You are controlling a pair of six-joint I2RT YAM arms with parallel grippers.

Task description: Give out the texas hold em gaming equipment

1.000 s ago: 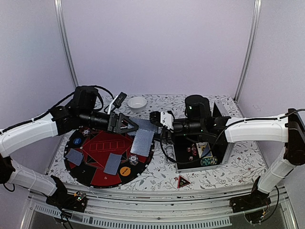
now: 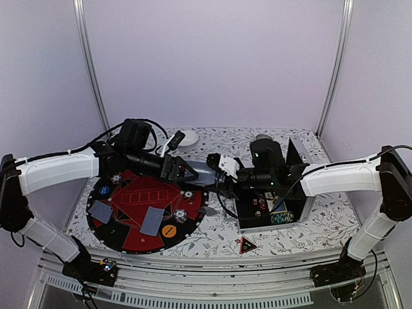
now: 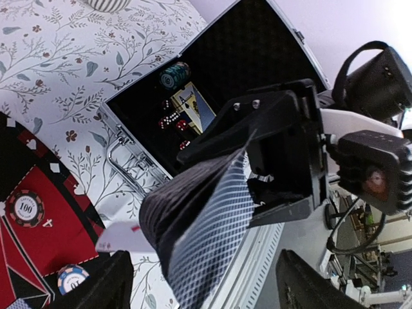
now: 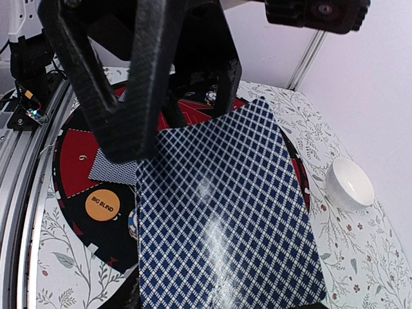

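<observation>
Over the red and black poker mat (image 2: 135, 212), my right gripper (image 2: 222, 180) is shut on a blue checked deck of cards (image 4: 225, 219), which fills the lower right wrist view. My left gripper (image 2: 183, 170) is at the same cards from the left, its fingers part open around or beside them; contact is unclear. In the left wrist view the cards (image 3: 206, 238) look fanned or bent below the right gripper. Card piles (image 2: 152, 220) and chips (image 3: 26, 207) lie on the mat.
An open metal case (image 2: 264, 219) with chips, dice and cards stands right of the mat. A white bowl (image 4: 349, 183) is at the back. A small triangular marker (image 2: 246, 246) lies on the front of the floral table.
My left gripper has moved rightward, closer to my right one. A hanging card seen over the mat has come away and is dropping toward the table. The right arm has moved down, toward the back and to the right.
</observation>
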